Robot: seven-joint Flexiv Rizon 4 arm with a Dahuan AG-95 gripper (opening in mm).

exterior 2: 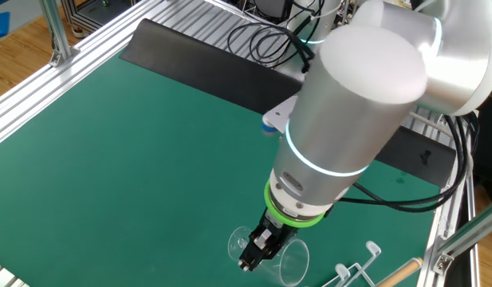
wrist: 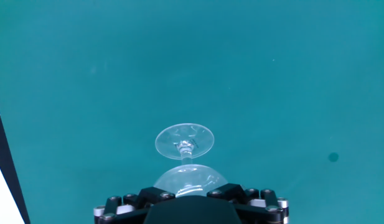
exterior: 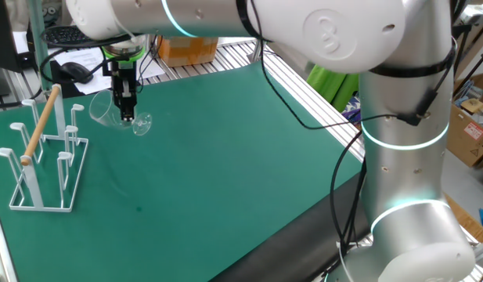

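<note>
A clear stemmed glass (exterior: 104, 110) is tipped sideways at the table's far left, its bowl toward the rack and its round foot (wrist: 184, 141) toward the open mat. My gripper (exterior: 127, 119) points down over it, shut on the glass around the bowl's lower end and stem. In the wrist view the foot and stem show fully, while the bowl is partly covered by my gripper's dark parts. The exact contact of the fingertips is hidden there. Exterior view 2 shows the gripper (exterior 2: 246, 264) against the glass, the bowl (exterior 2: 294, 263) right of it.
A white rack (exterior: 42, 208) with several upright hooks and a wooden bar (exterior: 41, 125) stands just left of the glass. The green mat (exterior: 202, 180) is clear across its middle. A cardboard box (exterior: 186, 50) and computer mouse (exterior: 77, 72) lie beyond its far edge.
</note>
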